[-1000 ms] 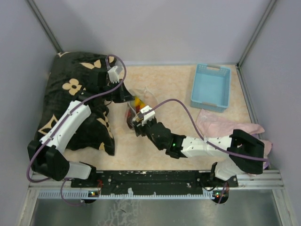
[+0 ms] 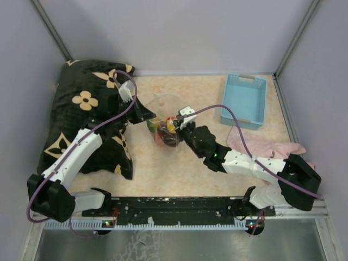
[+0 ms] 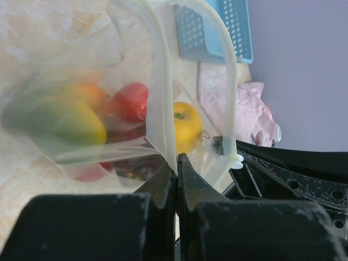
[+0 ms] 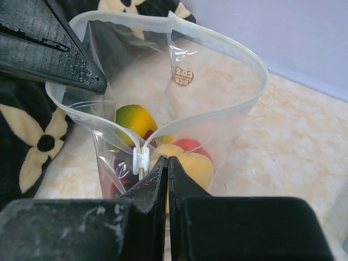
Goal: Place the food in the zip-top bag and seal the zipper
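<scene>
The clear zip top bag [image 2: 156, 104] stands with its mouth spread, food inside. In the left wrist view a green-yellow mango [image 3: 65, 122], a red fruit or vegetable [image 3: 130, 102] and a yellow apple [image 3: 186, 125] show through the film. My left gripper is shut on the bag's rim, at the left side of the mouth. Beside the white zipper slider [image 4: 141, 160], my right gripper is shut against the bag's right end; whether film is pinched there is unclear.
A blue basket [image 2: 243, 120] stands at the back right, empty. Pink cloth [image 2: 261, 142] lies below it. A dark flowered cushion [image 2: 65, 119] fills the left side. The table between bag and basket is clear.
My right gripper has moved right and toward the back. The left one has shifted slightly toward the front. The bag's right end and the food now sit farther right, and the near rim is stretched straighter.
</scene>
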